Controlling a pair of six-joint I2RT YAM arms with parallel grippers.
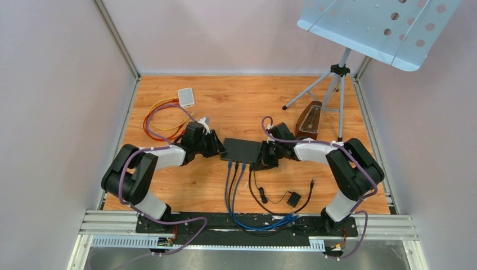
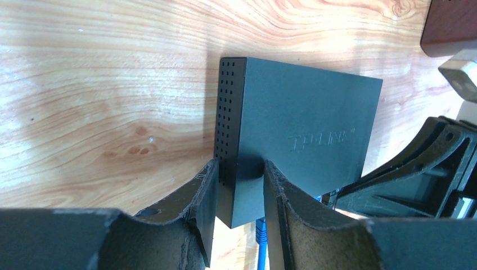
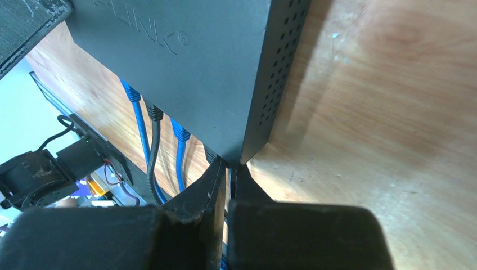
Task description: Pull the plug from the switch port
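The dark switch [image 1: 242,149] lies flat mid-table, its lettered top [image 2: 309,124] facing up. Blue plugs [image 3: 180,130] and black plugs [image 3: 154,110] sit along its front edge, cables running toward the robot. At the switch's left end, my left gripper is part open, a finger on each side of the perforated end's edge; whether they touch it is unclear. My right gripper is shut at the front right corner, beside the rightmost black plug [image 3: 209,154], which its fingertips partly cover. No clear hold on that plug or cable shows.
Back left lie red and yellow cables [image 1: 151,128] with a white box [image 1: 186,97]. A metronome [image 1: 308,119] and a music stand [image 1: 342,70] occupy the back right. An adapter [image 1: 293,199] and loose black cable lie in front.
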